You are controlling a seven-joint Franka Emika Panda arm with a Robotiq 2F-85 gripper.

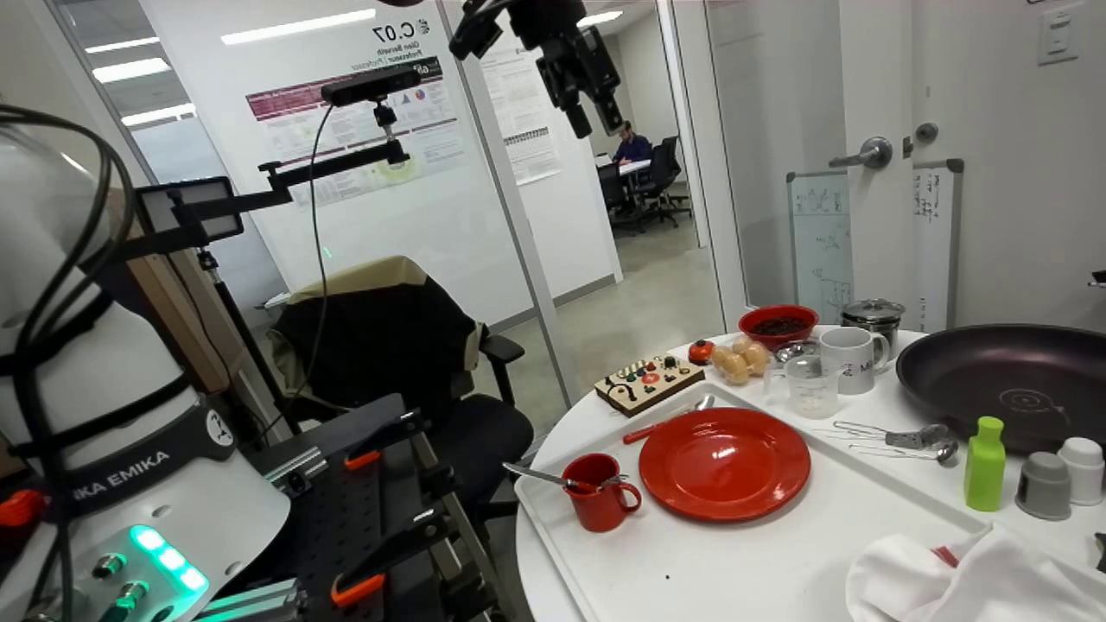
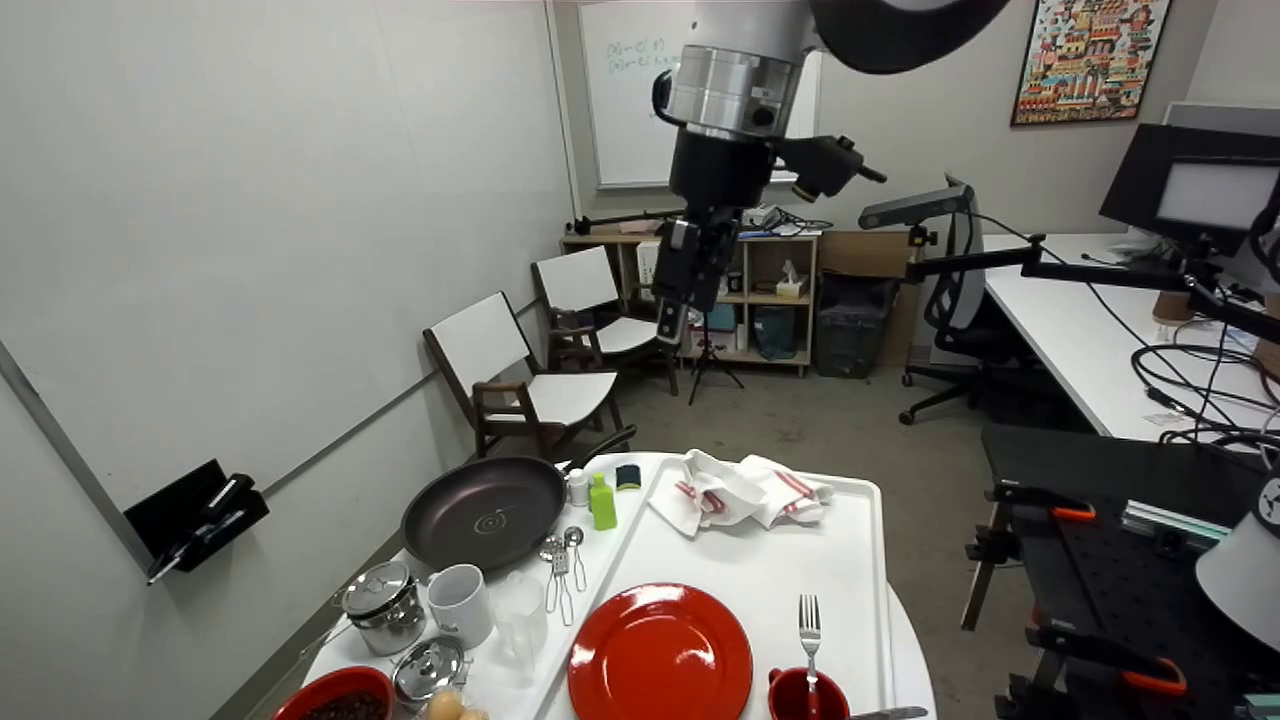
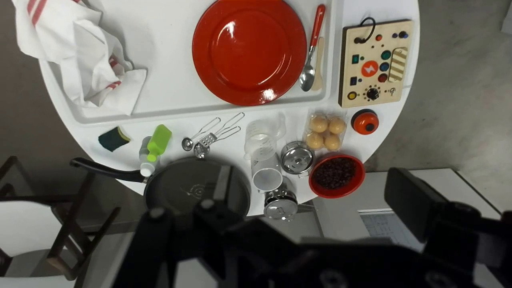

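My gripper [image 1: 597, 124] hangs high in the air, well above the table, at the top of exterior view 1. In the wrist view its dark fingers [image 3: 402, 192] stand wide apart at the bottom, open with nothing held. Below lies a red plate [image 3: 249, 50] on the white tray [image 2: 858, 540]. Close to the plate stands a red mug [image 1: 598, 510] with a fork [image 2: 810, 624] and a knife [image 1: 544, 475] in it. A red-handled spoon [image 3: 308, 77] rests along the plate's other side. A white cloth with red stripes [image 2: 708, 494] lies crumpled on the tray.
Around the tray stand a black pan [image 2: 486, 514], a green bottle [image 1: 985, 466], a white mug [image 1: 852, 359], a red bowl [image 3: 337, 176], eggs [image 3: 326, 132] and a switch board [image 3: 377, 62]. Metal utensils [image 3: 211, 139] lie near the pan. The tray between plate and cloth is clear.
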